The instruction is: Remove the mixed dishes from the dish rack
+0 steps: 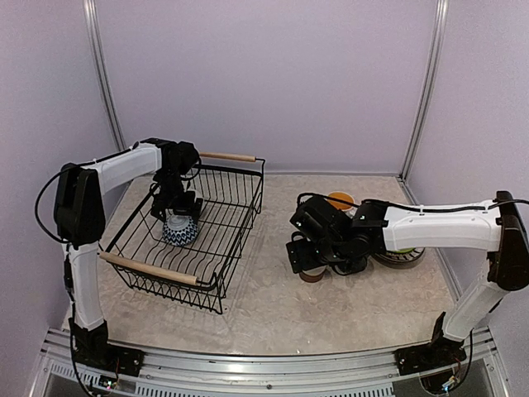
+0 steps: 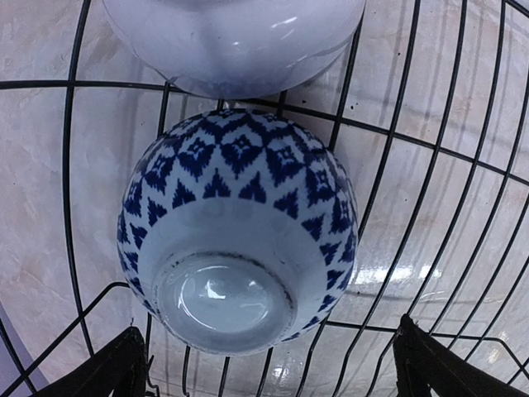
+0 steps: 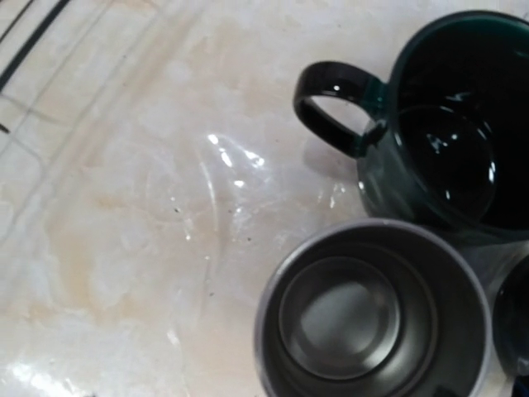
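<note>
The left gripper is open over the rack, its fingers [image 2: 99,370] spread to either side at the bottom of the left wrist view. Before it lies an upside-down bowl with a blue-and-white pattern [image 2: 241,169], with nothing gripped. An upside-down white bowl [image 2: 240,45] sits just beyond it. On the counter at right, a grey metal cup [image 3: 339,318] stands upright against a dark green mug [image 3: 376,186]. My right gripper [image 1: 302,255] is low over that group in the top view; its fingers are not clear enough to read.
The black wire dish rack [image 1: 216,277] with wooden handles [image 1: 157,270] fills the left side. An orange cup [image 1: 340,198] and stacked plates [image 1: 399,258] are at right, partly behind the right arm. Bare counter [image 1: 273,318] lies between and in front.
</note>
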